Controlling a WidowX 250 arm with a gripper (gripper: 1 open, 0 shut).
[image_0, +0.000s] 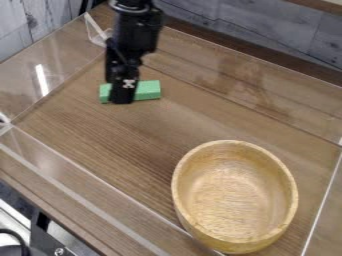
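Observation:
The black gripper (122, 84) is down over a green block (144, 90) on the left of the wooden table. The block shows on either side of the fingers; whether they touch it or are open or shut is too blurred to tell. A large tan bowl (235, 176) stands at the lower right.
The wooden table (107, 150) is clear between the block and the bowl and at the upper right. A white wire-like object (100, 30) is at the back left, partly behind the arm. Black cables lie at the lower left, off the table.

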